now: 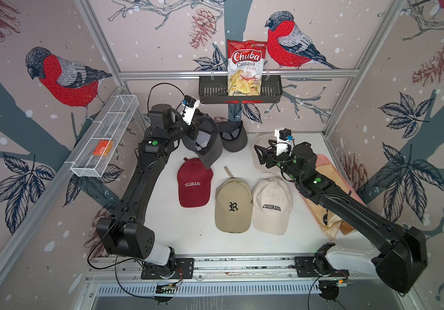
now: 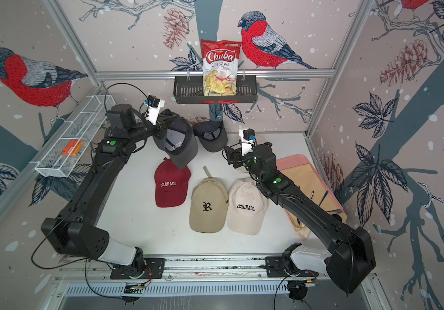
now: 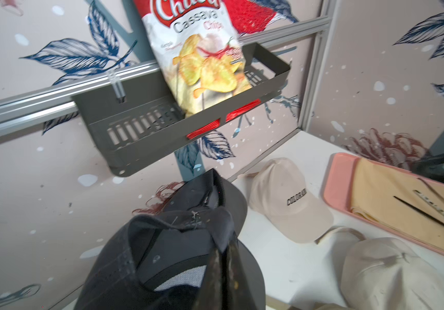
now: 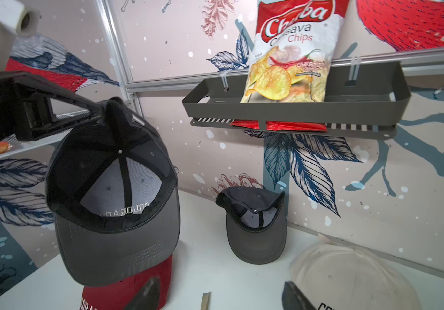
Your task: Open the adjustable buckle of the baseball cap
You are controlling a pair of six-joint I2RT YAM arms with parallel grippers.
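A dark grey baseball cap [image 4: 113,248] hangs raised above the table, held at its back strap by my left gripper, which is shut on it; its inside and brim face my right wrist camera. The strap's buckle is not clear. In the top left view the cap [image 1: 209,149] is above the red cap. My right gripper is part open, its blurred fingers empty, to the right of the raised cap over the table.
A second grey cap [image 4: 255,248] lies at the back. Red [image 1: 195,188], olive [image 1: 233,219] and cream [image 1: 272,217] caps occupy the middle. A shelf with chips [image 1: 245,67] is on the back wall, a wire basket left, a pink tray [image 2: 302,165] right.
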